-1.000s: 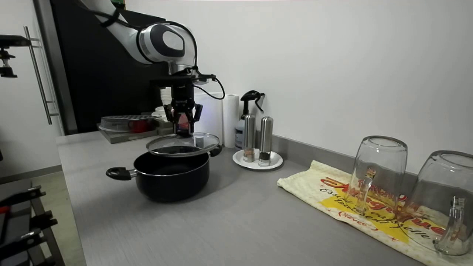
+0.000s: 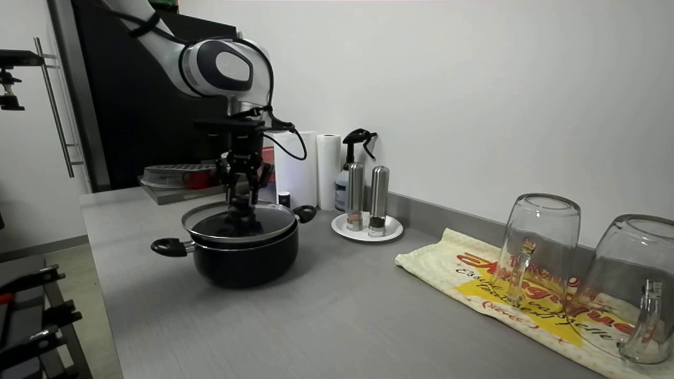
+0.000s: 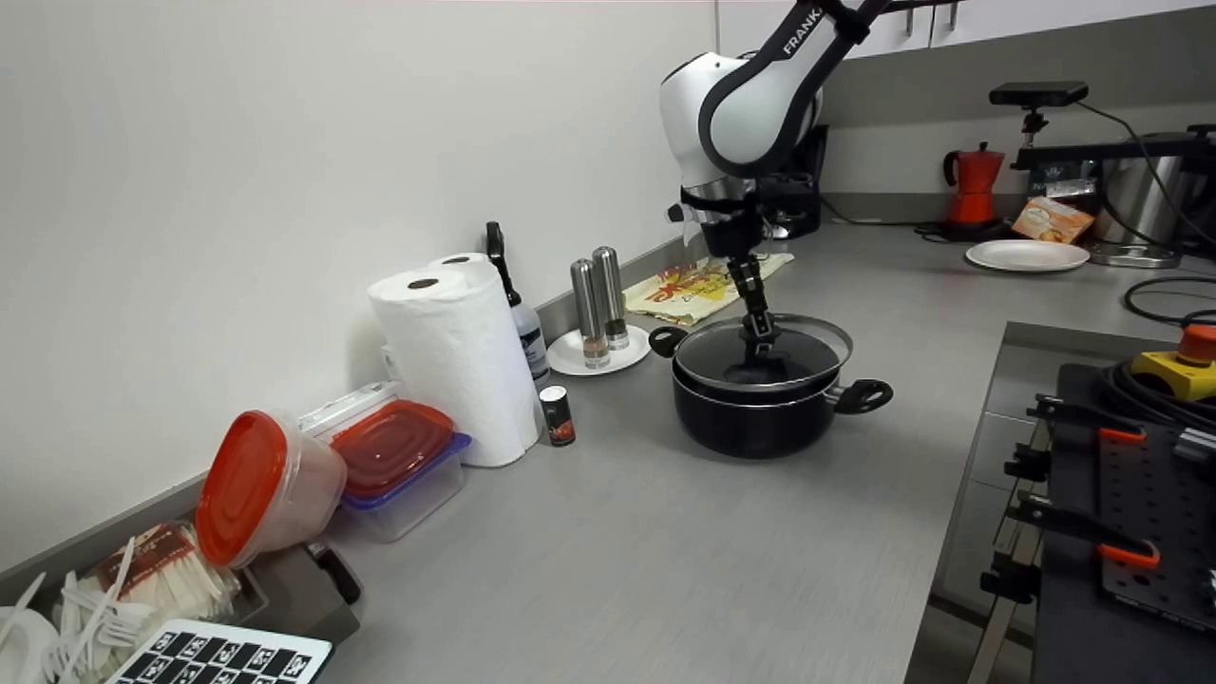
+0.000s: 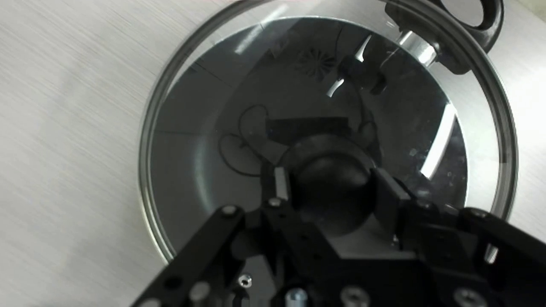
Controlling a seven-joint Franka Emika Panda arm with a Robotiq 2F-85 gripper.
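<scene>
A black pot (image 2: pixel 246 262) with two side handles stands on the grey counter. Over its mouth lies a glass lid (image 3: pixel 712 355) with a metal rim, slightly off-centre; a narrow dark gap shows between lid and pot in exterior view 1, and I cannot tell whether they touch. My gripper is shut on the lid's round black knob (image 4: pixel 332 192), one finger on each side of it. From above, the wrist view shows most of the lid and one pot handle (image 4: pixel 460 30); the pot's inside is seen only through the glass.
Behind the pot, a white plate (image 2: pixel 395 232) holds two metal grinders near the wall. Paper towel rolls (image 3: pixel 456 353) and a small dark shaker (image 3: pixel 558 416) stand close by. Two glass mugs (image 2: pixel 537 246) rest upside down on a printed cloth (image 2: pixel 442 260). Counter in front is clear.
In exterior view 1, the arm has come lower and to the left with the lid in its grip. The lid, earlier raised above the pot's right side, now covers its mouth. The pot stays put.
</scene>
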